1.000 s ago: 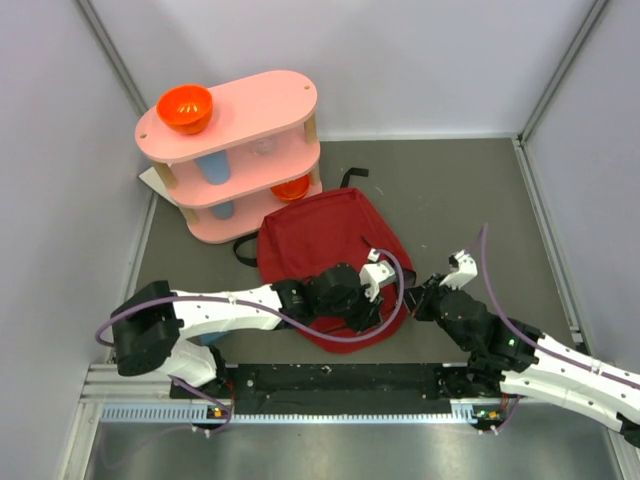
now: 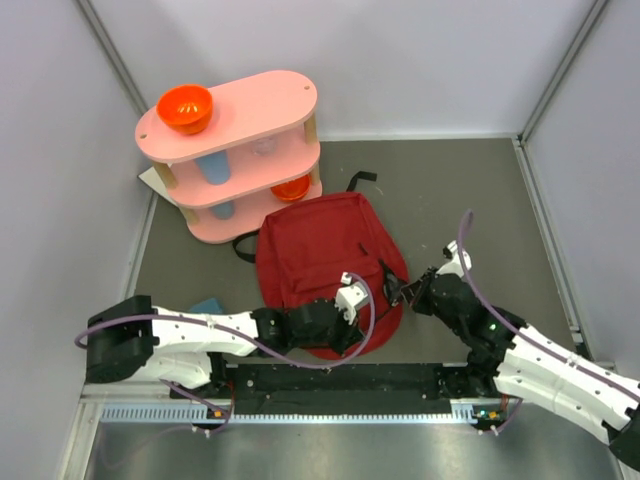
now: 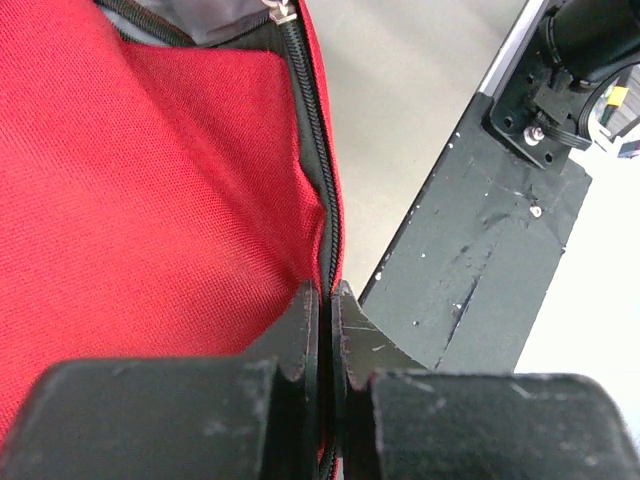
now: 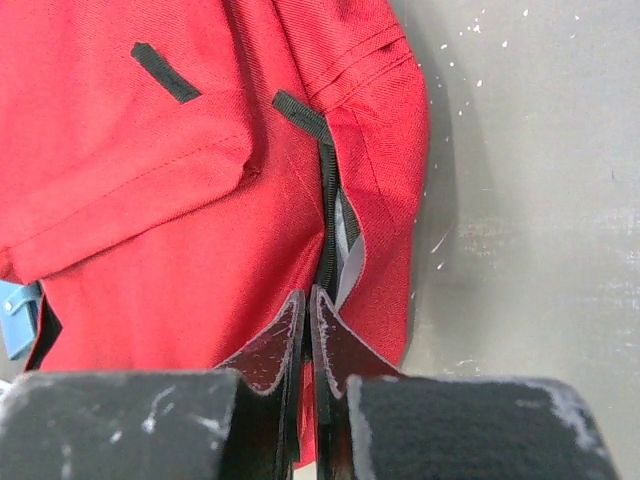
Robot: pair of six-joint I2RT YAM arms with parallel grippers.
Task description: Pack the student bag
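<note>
The red bag (image 2: 318, 240) lies flat in the middle of the table, its black zipper side facing the right. In the left wrist view, my left gripper is shut on the zipper edge (image 3: 318, 130), with the black tape running down between its fingers. My right gripper is shut at another stretch of the zipper (image 4: 329, 210), whose dark tape runs into its fingertips. Beside that tape the grey lining (image 4: 350, 265) shows through a narrow gap. The bag's inside is mostly hidden.
A pink shelf (image 2: 270, 95) stands at the back left with an orange bowl (image 2: 185, 108) on top, another orange bowl (image 2: 291, 188) and blue cups lower down. A blue item (image 2: 207, 306) lies left of the bag. Table space to the right is clear.
My left arm has drawn back to the left, and the bag's side opening shows wider and darker. The right gripper has shifted slightly; the bag's top strap has moved a little right.
</note>
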